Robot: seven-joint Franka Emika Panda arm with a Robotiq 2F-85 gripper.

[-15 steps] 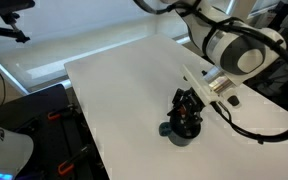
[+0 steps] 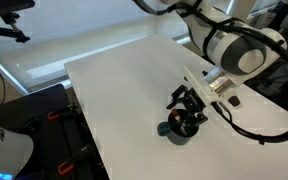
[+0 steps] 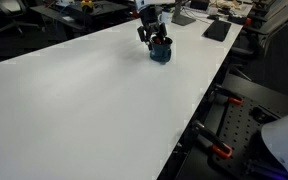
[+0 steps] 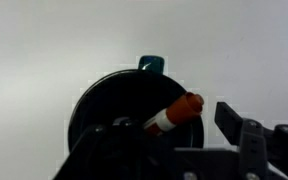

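Note:
A dark mug [image 2: 178, 136] with a teal handle [image 4: 152, 64] stands upright on the white table. Inside it leans a marker with an orange end [image 4: 189, 104] and a white band; its lower part is hidden in the mug's dark interior. My gripper is right over the mug, pointing down, with its fingers open. In the wrist view the marker's orange end shows between the two dark fingers, one over the mug's opening and the right one [image 4: 231, 124] outside its rim. From the second exterior view, the mug [image 3: 160, 50] sits near the table's far edge.
Most of the white table [image 3: 74, 100] is bare. A black cable [image 2: 252, 135] loops from the arm close to the tabletop on the mug's right. Dark equipment [image 3: 216, 30] lies beyond the table in the second exterior view.
The gripper has stayed over the mug with only a slight shift. The mug remains in nearly the same place.

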